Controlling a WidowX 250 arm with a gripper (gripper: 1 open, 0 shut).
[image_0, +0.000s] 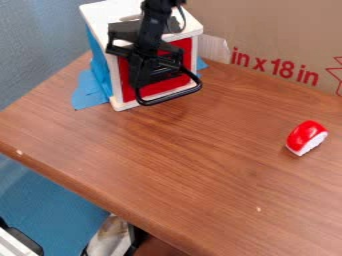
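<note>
My black gripper (144, 55) is over the front of a white box (104, 14) with a red front (179, 84), at the back left of the wooden table. It overlaps a black wire loop handle (167, 98) on that front. Whether its fingers are open or shut, or touch the handle, I cannot tell. A red and white object (306, 137) lies alone on the right of the table.
A blue sheet (88, 92) lies under and beside the box. Cardboard (281, 35) with printed text stands behind. The middle and front of the tabletop (174, 175) are clear; its left edge runs diagonally toward the bottom.
</note>
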